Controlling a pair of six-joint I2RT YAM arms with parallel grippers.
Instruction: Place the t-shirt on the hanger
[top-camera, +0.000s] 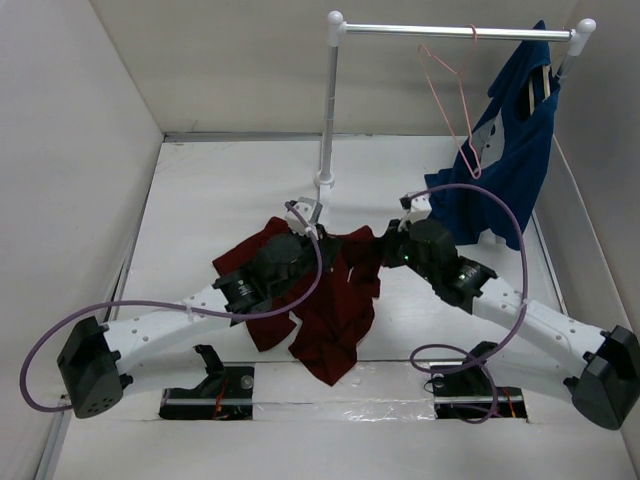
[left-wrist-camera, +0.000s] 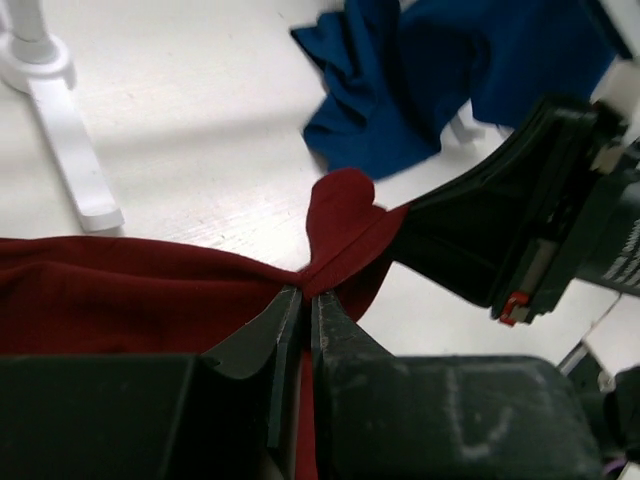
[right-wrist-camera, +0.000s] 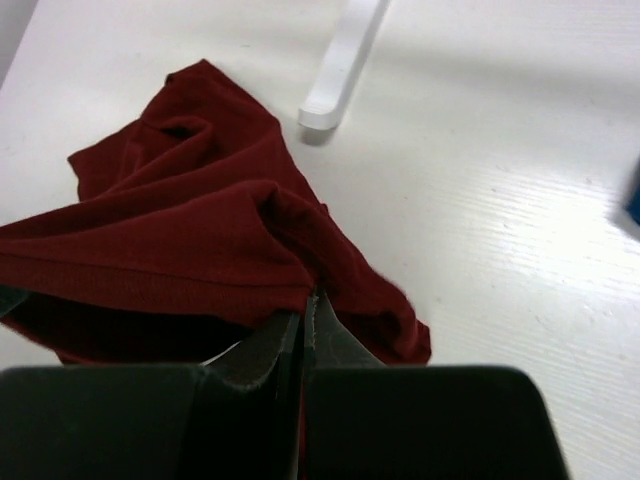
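A dark red t-shirt (top-camera: 335, 315) lies rumpled on the white floor in the middle. My left gripper is shut on its fabric, at a pinched ridge. My right gripper is also shut on the shirt, to the right in the top view, with cloth drawn up between the two grippers. A pink hanger (top-camera: 465, 110) hangs empty on the rail (top-camera: 400, 30) at the back right.
A blue garment (top-camera: 500, 170) hangs at the right end of the rack and reaches down to the floor. The rack's post (top-camera: 329, 120) and white foot stand behind the red shirt. Clear floor lies at the left.
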